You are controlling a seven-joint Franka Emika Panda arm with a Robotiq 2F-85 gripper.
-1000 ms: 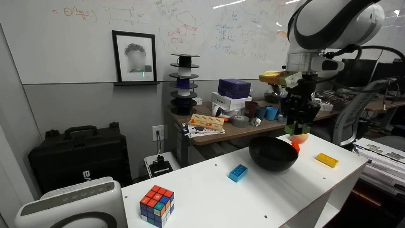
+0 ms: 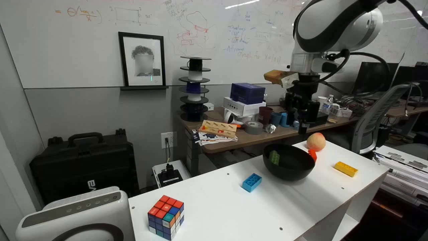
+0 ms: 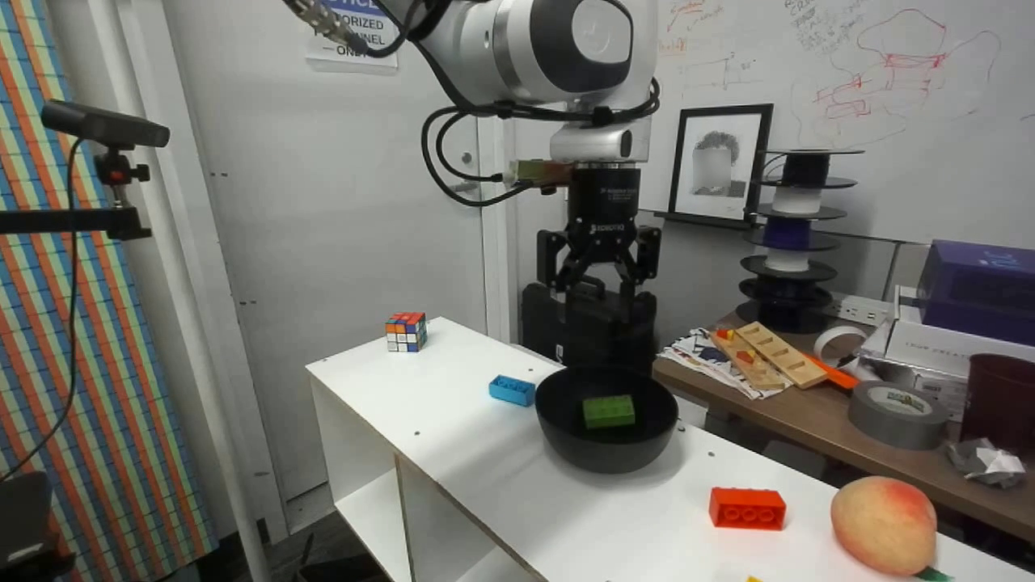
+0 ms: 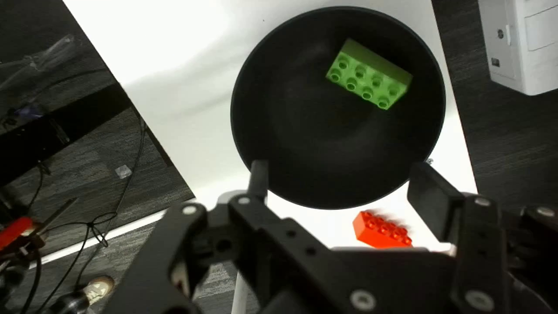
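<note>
A green toy brick [image 4: 369, 78] is inside the black bowl [image 4: 293, 141], toward the side away from my fingers in the wrist view. The same brick shows in the second exterior view [image 3: 609, 412] within the bowl's rim. My gripper stands open, its two fingers apart with nothing between them. In the first exterior view the gripper [image 2: 303, 130] hangs above the bowl's right side, clear of the rim.
A red brick [image 3: 747, 508] and a peach [image 3: 884, 525] lie beside the bowl. The white tabletop also holds a yellow brick [image 2: 345, 169], a blue brick [image 2: 251, 182] and a puzzle cube [image 2: 166, 217]. Free surface lies between cube and blue brick.
A second ago my gripper held the green brick to the right of the bowl. Since then the arm has moved left, and the brick is now in the bowl.
</note>
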